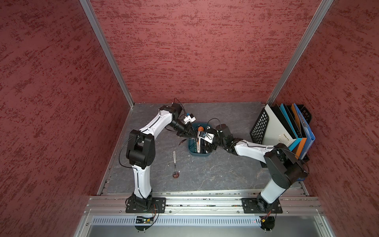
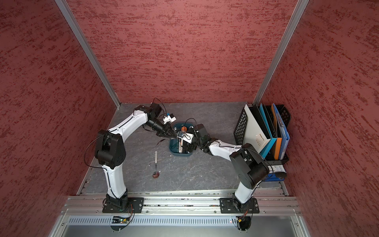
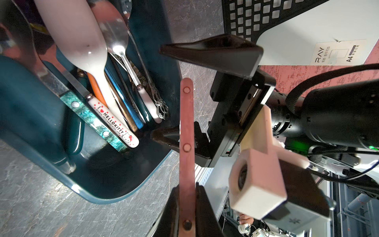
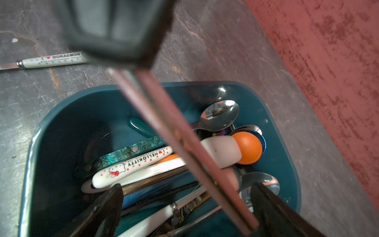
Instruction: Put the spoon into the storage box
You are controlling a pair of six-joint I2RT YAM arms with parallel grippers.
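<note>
My left gripper is shut on a long, reddish utensil handle (image 3: 186, 114) with round rivets; no spoon bowl shows on it. The held handle extends above the teal storage box (image 3: 90, 193). From the right side, my right gripper is open over the box, with its fingers (image 4: 272, 213) on either side of the handle's far part in the right wrist view. Whether they touch it, I cannot tell. A spoon with a patterned handle (image 1: 174, 157) lies on the table in front of the box.
Several utensils fill the box, among them a white spoon (image 3: 75, 35) and an orange round piece (image 4: 248, 147). A Doraemon-handled utensil (image 4: 55, 60) lies on the table beside it. At the right stands a black file rack (image 1: 258, 127) with folders. Open table lies front right.
</note>
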